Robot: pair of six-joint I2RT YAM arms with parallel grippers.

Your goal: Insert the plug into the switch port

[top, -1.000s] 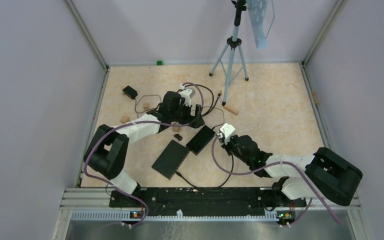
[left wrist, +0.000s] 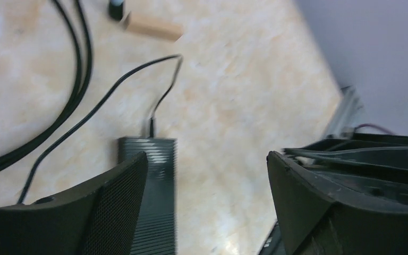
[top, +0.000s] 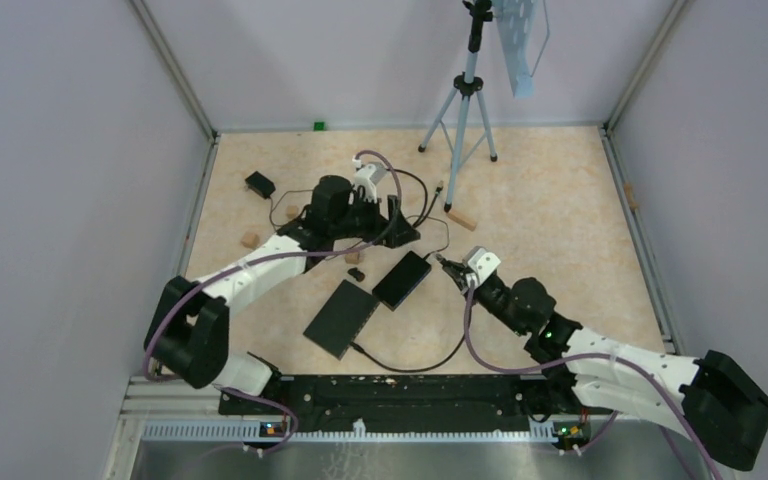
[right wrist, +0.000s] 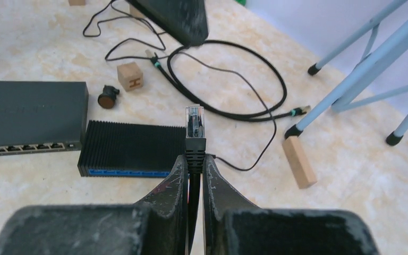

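Note:
My right gripper is shut on a clear-ended network plug (right wrist: 195, 122), whose black cable runs down between the fingers. The plug points away from the gripper, in the air. Behind it in the right wrist view lies a ribbed black switch (right wrist: 138, 143) with a row of blue ports. A larger flat switch (right wrist: 32, 111) with dark ports lies to its left. In the top view the held cable (top: 430, 370) loops back to the larger switch. My left gripper stands open beyond the small switch (left wrist: 156, 191), nothing between its fingers.
A thin cable (left wrist: 162, 101) enters the small switch's far end. Coiled black cable (right wrist: 234, 114), wooden blocks (right wrist: 300, 162) and a small black knob (right wrist: 108, 97) lie around. A tripod (top: 460, 150) stands at the back. The table's right side is clear.
My left gripper moved away from the small switch. My right gripper has shifted to the right and tilted, so its fingers now point left toward the small switch.

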